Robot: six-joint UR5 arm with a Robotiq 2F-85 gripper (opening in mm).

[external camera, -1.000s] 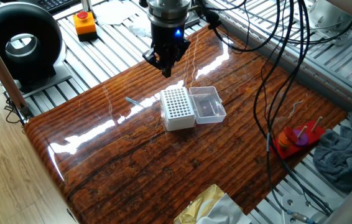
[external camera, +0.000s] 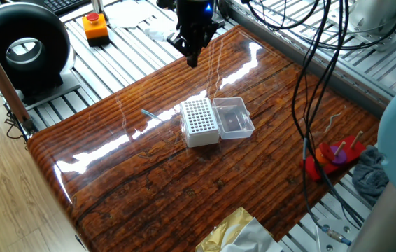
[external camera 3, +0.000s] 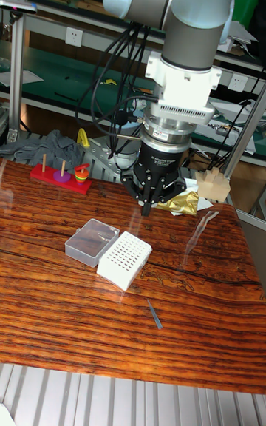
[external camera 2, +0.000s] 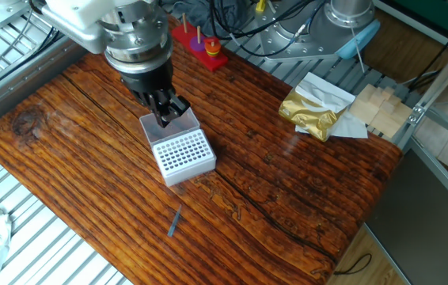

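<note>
A white tip rack [external camera: 200,123] with rows of holes stands on the glossy wooden table. Its clear lid [external camera: 234,117] lies open against one side. A thin bluish pipette-like stick [external camera 3: 155,315] rests on the wood, apart from the rack; it shows in the second view as well [external camera 2: 174,222]. My black gripper [external camera: 193,61] hangs above the table, clear of the rack and the stick. Its fingertips [external camera 3: 146,208] come together at a point, and nothing shows between them. In the second view the gripper [external camera 2: 163,117] overlaps the lid from that angle.
A red peg toy [external camera 3: 60,177] with coloured rings sits at one table edge, near hanging black cables [external camera: 303,133]. Gold foil packaging [external camera 2: 313,113] and wooden blocks [external camera 2: 381,108] occupy another edge. An orange emergency-stop box [external camera: 96,29] stands off the table. Much of the tabletop is bare.
In the first exterior view, my gripper has shifted upward in the picture and slightly right, farther from the rack. The cables and arm moved too. Rack, lid and stick stayed in place.
</note>
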